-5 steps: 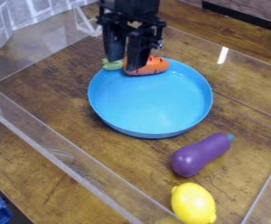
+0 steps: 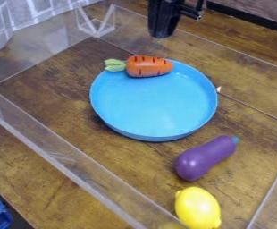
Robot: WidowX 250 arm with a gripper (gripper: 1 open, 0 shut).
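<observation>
An orange toy carrot [image 2: 149, 66] with a green top lies at the back rim of a round blue plate [image 2: 153, 103]. My black gripper [image 2: 163, 25] is at the top of the view above and behind the carrot, mostly out of frame, so its fingers are hard to make out.
A purple eggplant [image 2: 205, 158] lies right of and in front of the plate, with a yellow lemon [image 2: 197, 208] nearer the bottom edge. Clear plastic walls run along the left side. Bare wooden surface is otherwise free left and right of the plate.
My gripper has moved up and back, away from the carrot and plate, uncovering the carrot. The other objects look unmoved.
</observation>
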